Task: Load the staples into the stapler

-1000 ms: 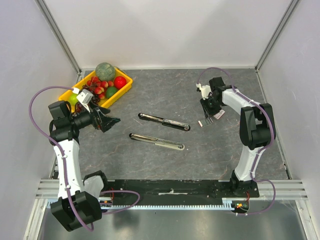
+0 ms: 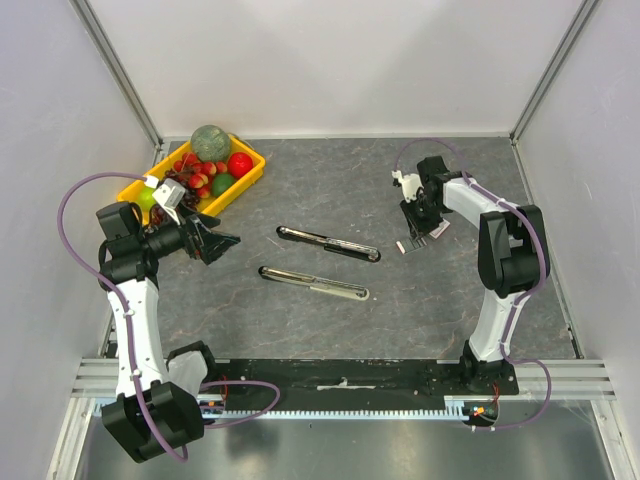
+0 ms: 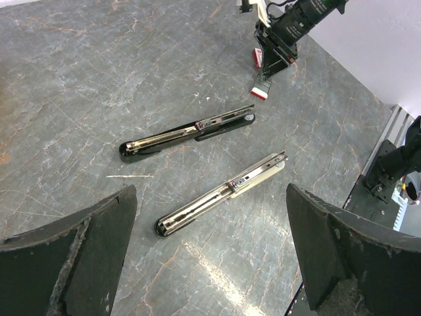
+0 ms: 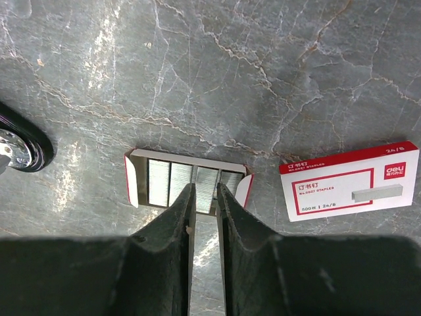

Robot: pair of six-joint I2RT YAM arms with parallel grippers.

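Two long staplers lie opened out flat on the dark table: a black one (image 2: 328, 243) and, nearer the front, a black-and-white one (image 2: 314, 283). At the right sits an open staple box (image 4: 177, 157), several grey strips side by side inside. My right gripper is over it, fingers close together on either side of one staple strip (image 4: 206, 189); whether they press on it, I cannot tell. Beside that is a red-and-white staple carton (image 4: 335, 191), a short staple strip (image 4: 377, 193) pictured on top. Left of the staplers, my left gripper (image 2: 222, 241) is open and empty.
A yellow basket of fruit (image 2: 251, 180) stands at the back left, close to my left arm. A thin light stick (image 3: 129, 176) lies left of the staplers. Bare table (image 2: 330, 180) stretches across the back and front.
My right gripper has shifted very slightly at the staple box. The staplers, the basket and my left arm look unmoved.
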